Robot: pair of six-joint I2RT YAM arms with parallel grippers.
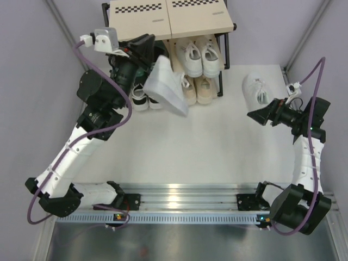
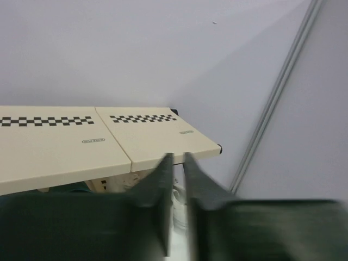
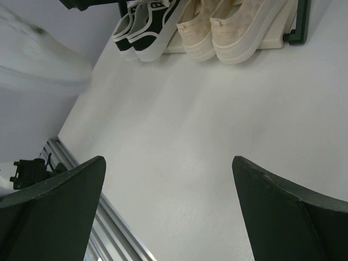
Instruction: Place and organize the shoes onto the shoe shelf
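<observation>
My left gripper [image 1: 142,50] is raised over the shelf's left front, with a white shoe [image 1: 166,87] hanging blurred beneath it; whether it is clamped is unclear, and its dark fingers are blurred in the left wrist view. My open right gripper [image 1: 261,115] is at the right, by another white shoe [image 1: 254,87] on the floor, nothing seen between its fingers. The shelf [image 1: 199,16] holds white sneakers [image 1: 190,57] on the upper tier, beige shoes [image 3: 244,30] and black-white shoes [image 3: 155,38] below. The green pair is mostly hidden by my left arm.
The open floor [image 1: 201,147] in front of the shelf is clear. Grey walls enclose both sides, and metal rails [image 1: 185,193] run along the front edge.
</observation>
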